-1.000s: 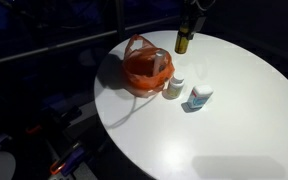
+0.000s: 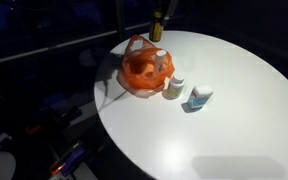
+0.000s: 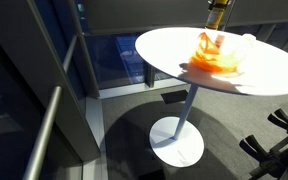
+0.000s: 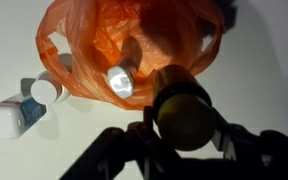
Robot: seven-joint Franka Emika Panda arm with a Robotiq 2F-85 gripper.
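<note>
An amber bottle with a dark cap (image 4: 187,122) is gripped by my gripper, whose dark fingers close on it from both sides in the wrist view. In exterior view 1 that bottle (image 2: 156,32) hangs upright behind the orange plastic bag (image 2: 139,72). The bag stands on the table with its mouth open. Inside it, a white-capped bottle (image 4: 121,80) shows near the bag's lower edge in the wrist view. From above, the amber bottle overlaps the bag's right front edge; its height over the bag is hard to judge.
On the round white table (image 2: 224,140), a small white-capped bottle (image 2: 175,88) stands close beside the bag. Another white bottle with a blue label (image 2: 199,97) is a little farther right. Toward the front and right the tabletop is bare.
In exterior view 1 the amber bottle, still held, has shifted left, from behind and right of the bag to just behind it. The bag and both white bottles on the table stay put.
</note>
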